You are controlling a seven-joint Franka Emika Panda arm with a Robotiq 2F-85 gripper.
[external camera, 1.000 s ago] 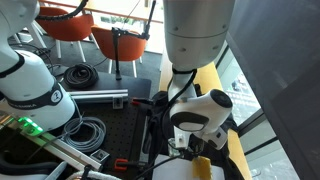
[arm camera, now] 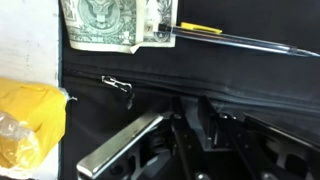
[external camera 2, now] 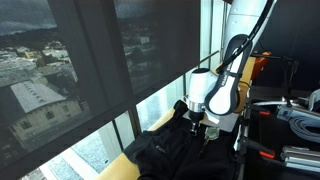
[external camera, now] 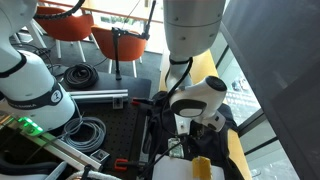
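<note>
The gripper points down over black fabric with a zipper. In the wrist view its fingertips stand a narrow gap apart, and nothing shows between them. A dollar bill (arm camera: 115, 22) lies on the fabric at the top. A clear pen (arm camera: 235, 41) with a yellow clip rests with one end by the bill. A metal zipper pull (arm camera: 117, 82) lies left of the fingers. In exterior view 2 the gripper (external camera 2: 208, 134) is low over the black fabric (external camera 2: 165, 155); its fingertips are hard to make out there.
A yellow package (arm camera: 35, 120) with clear plastic lies on a white surface left of the fabric; exterior view 1 also shows the yellow package (external camera: 202, 168) near the bottom edge. Coiled cables (external camera: 85, 133) lie by the white robot base (external camera: 30, 95). A large dark screen (external camera 2: 75, 60) stands behind.
In exterior view 1 the gripper and wrist have shifted a little upward in the picture, away from the yellow package. The package and surroundings look unmoved.
</note>
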